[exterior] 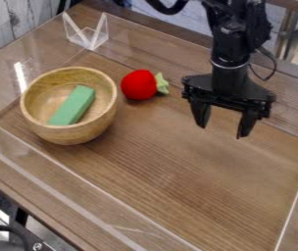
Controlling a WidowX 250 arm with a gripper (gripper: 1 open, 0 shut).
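Observation:
My black gripper [225, 118] hangs over the right middle of the wooden table, its two fingers spread wide with nothing seen between them. To its left a red round object [142, 84] with green leaves lies on the table. Further left, a tan bowl [97, 125] holds a green oblong block [72, 106].
A small clear wire rack or holder [86, 29] stands at the back left. The front and middle of the table [191, 191] are bare. A dark object sits at the bottom left corner, too cropped to identify.

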